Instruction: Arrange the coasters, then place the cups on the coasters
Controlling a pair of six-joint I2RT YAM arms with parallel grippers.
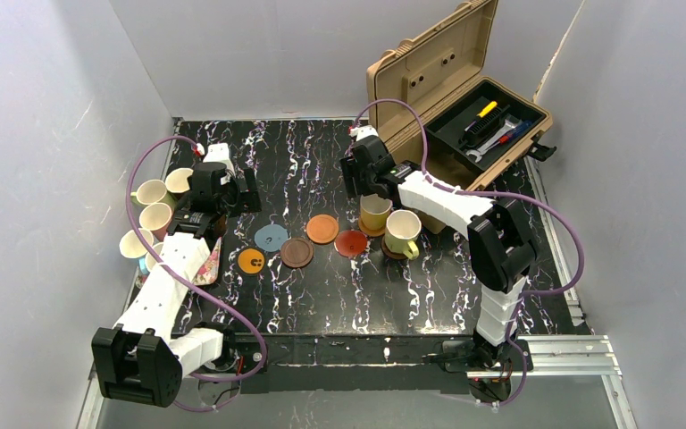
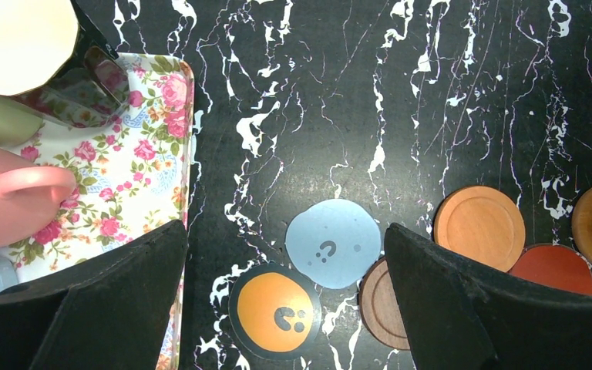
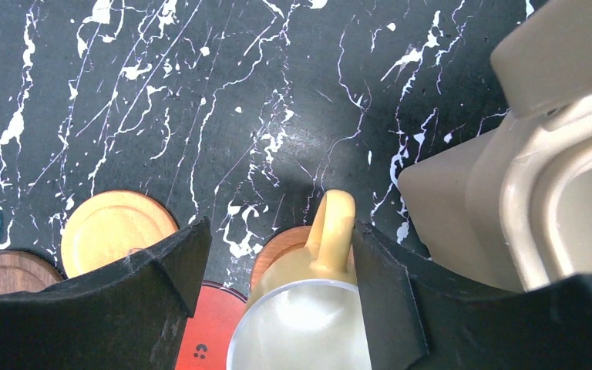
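Note:
A pale yellow cup stands upright on a light wooden coaster. Right behind it is my right gripper, its fingers apart. In the right wrist view the cup's handle points up between the fingertips, closer to one finger; whether they touch cannot be told. A second cup, with a green handle, stands on a dark coaster. Empty coasters lie to the left: red, orange-tan, brown, blue and yellow. My left gripper is open and empty above the table.
Several cups crowd a floral tray at the left, with a pink cup among them. An open tan case with tools stands close to my right gripper. The table's back middle is bare.

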